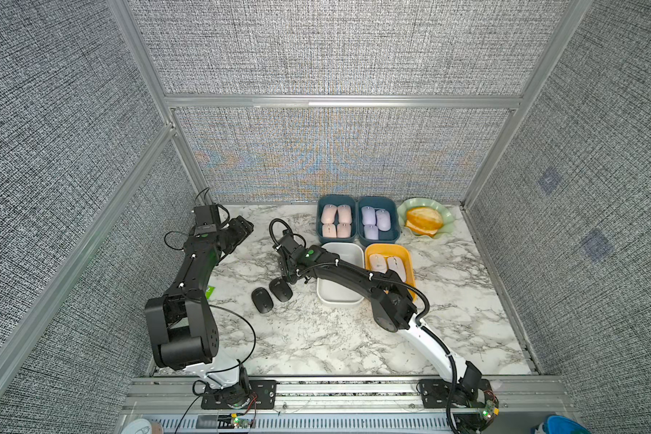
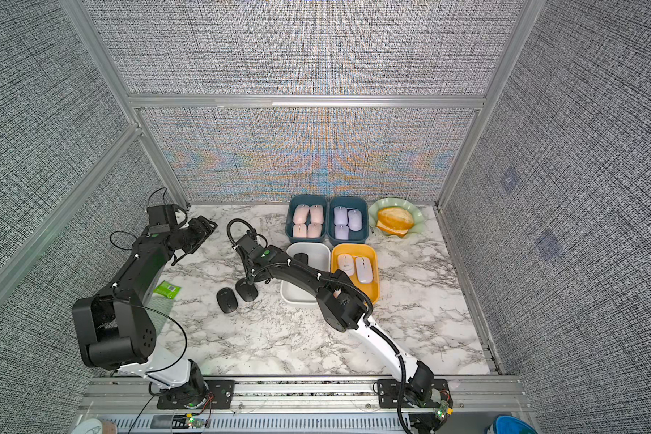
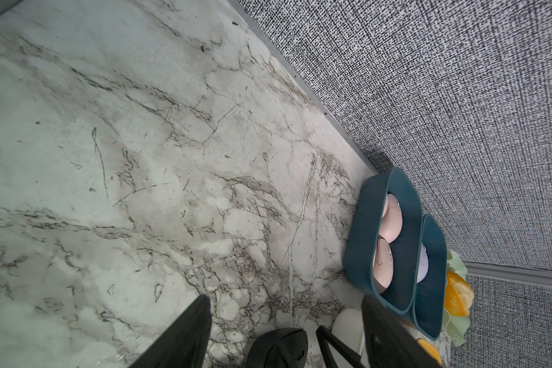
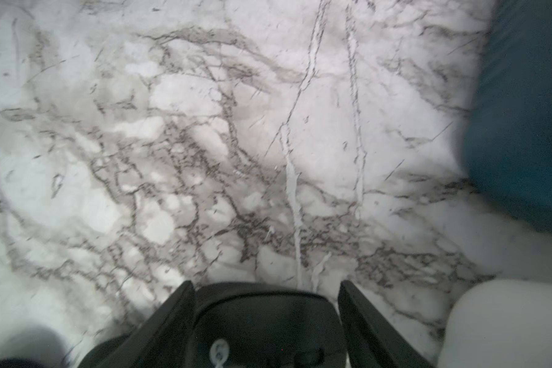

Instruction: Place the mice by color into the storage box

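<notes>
My left gripper (image 1: pixel 240 230) is raised at the back left over bare table, open and empty in its wrist view (image 3: pixel 284 325). My right gripper (image 1: pixel 288 272) is above two black mice (image 1: pixel 262 299) on the table, left of the white box (image 2: pixel 303 294). In the right wrist view a black object (image 4: pixel 263 325) lies between its fingertips; whether it is gripped is unclear. Pink mice (image 1: pixel 330 213) fill one teal box, lilac mice (image 1: pixel 383 220) the other; pale mice (image 2: pixel 363 269) sit in the yellow box (image 1: pixel 405 253). A black mouse (image 2: pixel 301 258) is in the white box.
A green dish with bread (image 1: pixel 424 220) stands at the back right. A green packet (image 2: pixel 166 288) lies at left, near my left arm. The table's front and right are mostly clear.
</notes>
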